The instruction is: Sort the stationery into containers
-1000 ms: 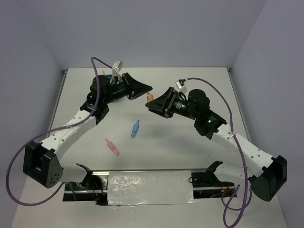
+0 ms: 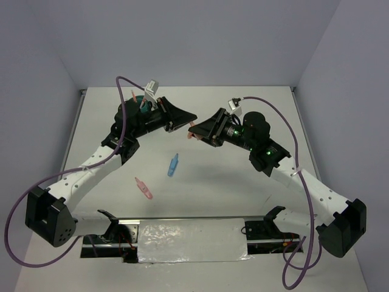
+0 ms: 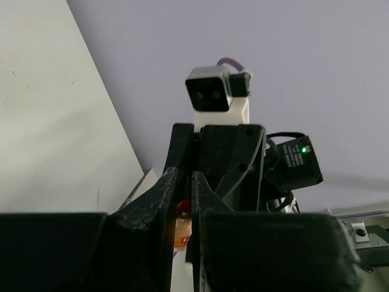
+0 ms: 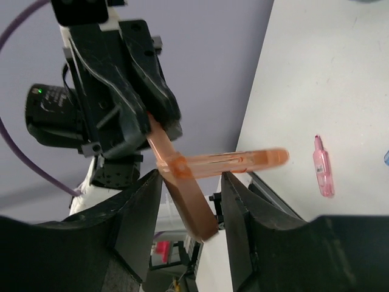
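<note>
My two grippers meet above the middle of the table. The left gripper (image 2: 187, 119) is shut on an orange marker (image 4: 188, 201), which slants down from its fingers in the right wrist view. A second, translucent orange piece (image 4: 237, 160) sticks out sideways from the marker. My right gripper (image 2: 200, 135) has its fingers part open around the marker's lower part; whether they touch it is unclear. A pink correction pen (image 2: 144, 187) and a blue one (image 2: 172, 164) lie on the table.
A teal holder (image 2: 137, 99) with pens stands at the back left, mostly behind the left arm. The right side of the white table (image 2: 249, 188) is largely clear.
My left gripper has shifted slightly right, and the right gripper a little right too. More orange shows between them in the top view.
</note>
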